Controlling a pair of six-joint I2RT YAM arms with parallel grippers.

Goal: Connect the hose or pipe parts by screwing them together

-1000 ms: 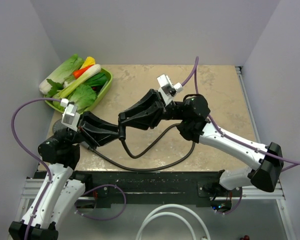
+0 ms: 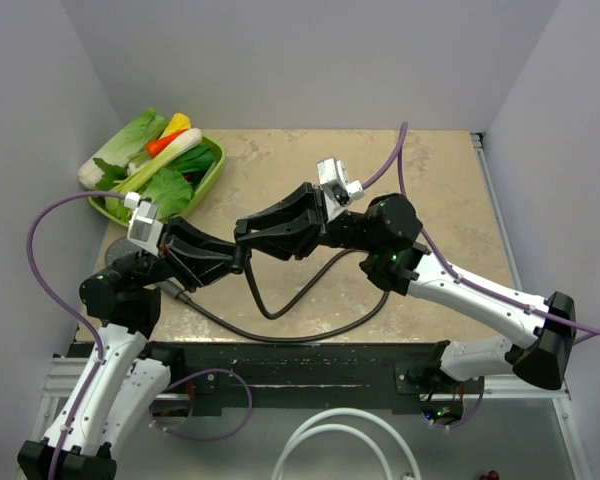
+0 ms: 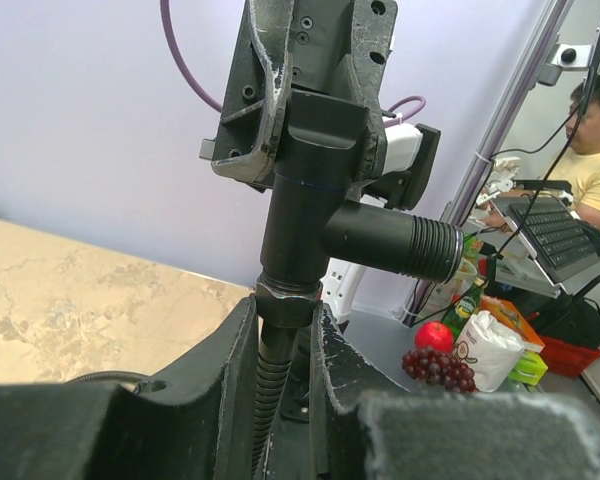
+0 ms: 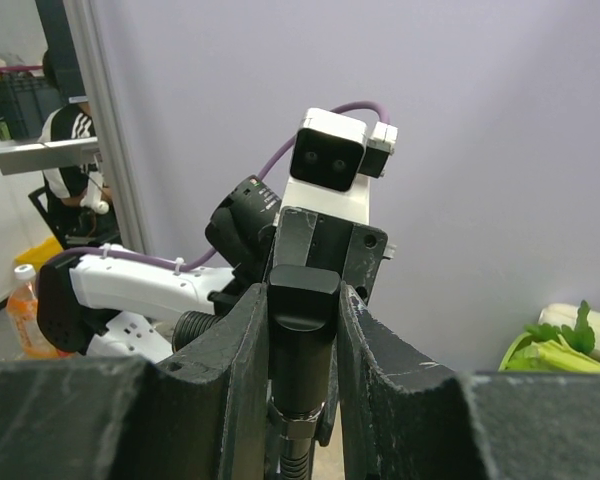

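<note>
A black T-shaped fitting with a threaded side outlet stands upright between my grippers, with a ribbed black hose below it. My left gripper is at the nut where hose and fitting meet, its fingers on either side and apparently closed on it. My right gripper is shut on the fitting's upper part. In the top view the two grippers meet above the table, and the dark hose loops down and across the tabletop. The exact seating of the joint is unclear.
A green basket of vegetables sits at the back left of the table. The back right of the tabletop is clear. White hoses lie beyond the front edge. Side walls bound both sides.
My right arm and wrist have shifted slightly right and down in the top view since about a second ago. The left arm has moved very slightly; both grippers remain at the fitting.
</note>
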